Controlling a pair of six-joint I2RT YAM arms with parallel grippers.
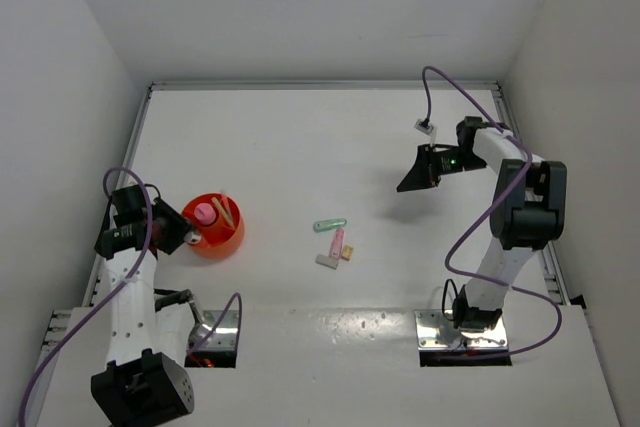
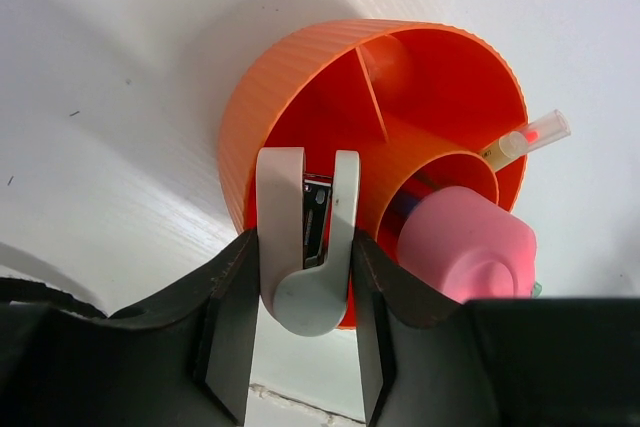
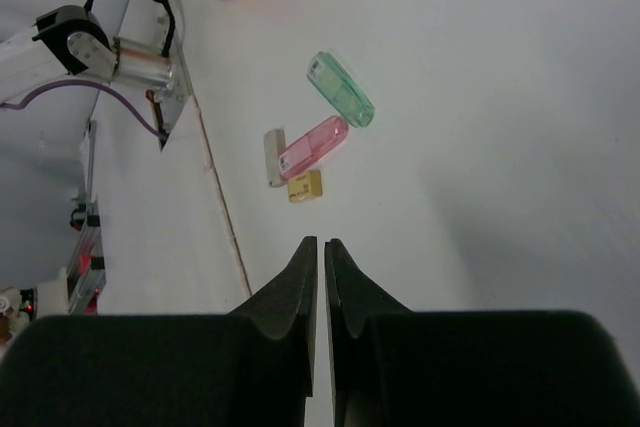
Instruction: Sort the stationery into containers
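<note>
An orange divided container point(image 1: 222, 242) stands at the table's left, holding a pink item point(image 2: 470, 242) and slim items at the right side. My left gripper is shut on a white stapler-like object point(image 2: 280, 212), held at the container's near-left compartment. On the table's middle lie a green item point(image 3: 341, 87), a pink item point(image 3: 313, 145), a grey block point(image 3: 273, 157) and a small tan block point(image 3: 305, 185). My right gripper hangs over the right side, fingertips close together with nothing visible between them.
The back of the white table point(image 1: 300, 137) is clear. Walls border the table at left, right and back. Purple cables loop over both arms.
</note>
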